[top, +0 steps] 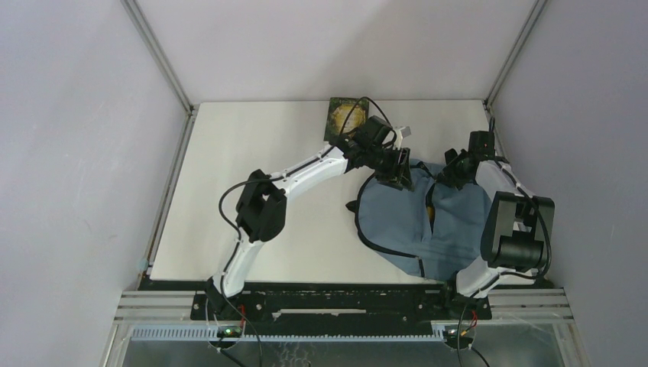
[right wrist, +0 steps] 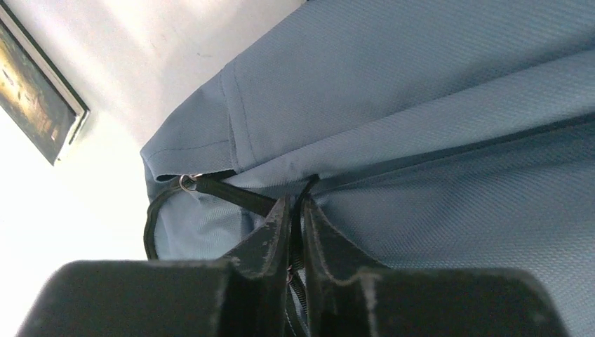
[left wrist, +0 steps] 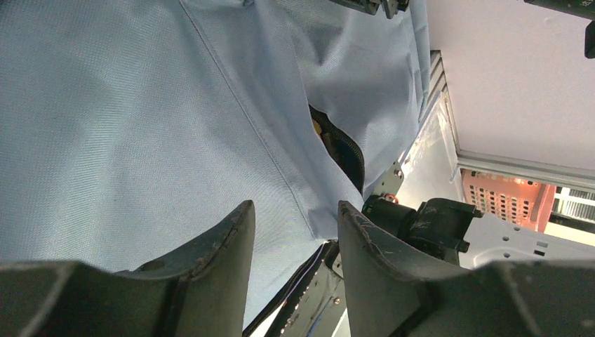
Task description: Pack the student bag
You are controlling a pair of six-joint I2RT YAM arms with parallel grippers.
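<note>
A blue-grey fabric bag [top: 386, 218] lies on the right of the table, a dark zipper slit along its middle with something yellowish inside, seen also in the left wrist view [left wrist: 154, 140]. My left gripper [top: 397, 176] is over its upper left part; in the left wrist view its fingers stand apart, open, with nothing between. My right gripper [top: 451, 172] is at the bag's top near the zipper. In the right wrist view its fingertips [right wrist: 312, 217] are close together at a black zipper pull strip; whether they grip it is unclear.
A book with a gold picture [top: 344, 118] lies at the back, behind my left arm. The left half of the table [top: 214, 153] is clear. The side wall stands close beside my right arm.
</note>
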